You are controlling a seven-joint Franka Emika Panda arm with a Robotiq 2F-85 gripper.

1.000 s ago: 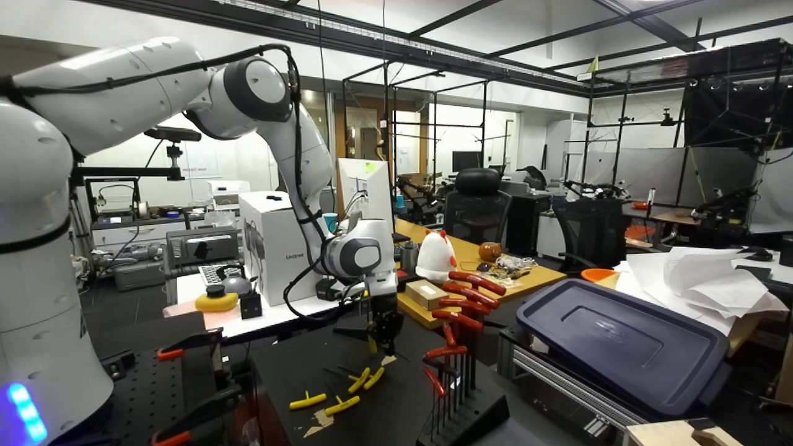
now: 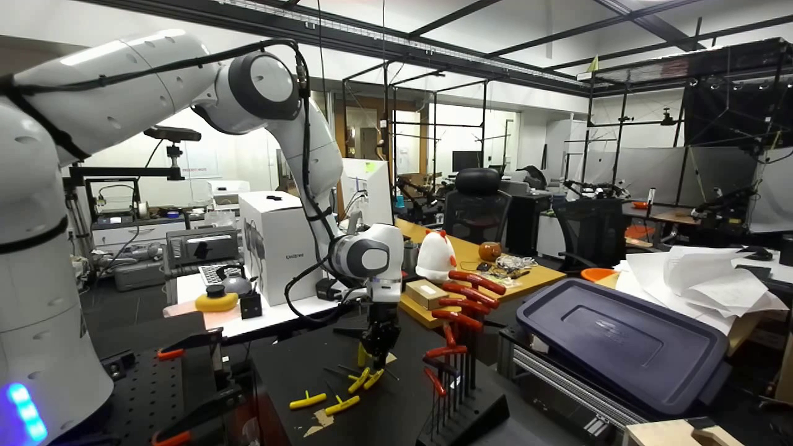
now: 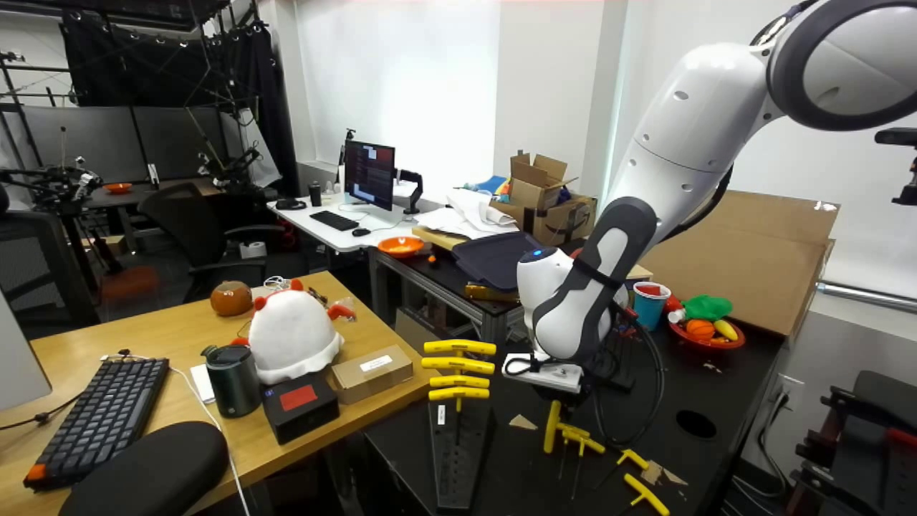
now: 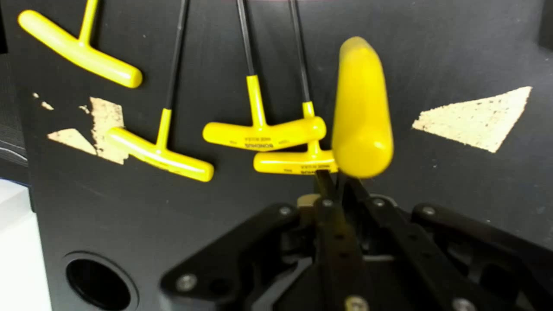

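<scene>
My gripper is shut on a yellow T-handle hex key (image 4: pixel 363 109), whose handle bulks large over the fingertips in the wrist view; its shaft is hidden there. In exterior view 2 this held handle (image 3: pixel 551 427) stands nearly upright below the wrist. On the black table lie more yellow T-handle keys: one touching or overlapping another near my fingers, an upper key (image 4: pixel 264 134) and a lower key (image 4: pixel 293 162), then a left key (image 4: pixel 160 155) and a far-left key (image 4: pixel 77 49). The gripper (image 2: pixel 380 360) hangs low above them in exterior view 1.
A black stand (image 2: pixel 468 416) bears several red T-handles beside the arm. Another stand (image 3: pixel 453 481) holds yellow T-handles. Torn tan patches (image 4: pixel 477 119) mark the table, and a round hole (image 4: pixel 98 282) opens in it. A bowl of toy produce (image 3: pixel 705 331) sits behind.
In exterior view 1 my gripper has moved a little left and lower, nearer the loose yellow keys, carrying the yellow handle along. The keys on the table have not visibly moved.
</scene>
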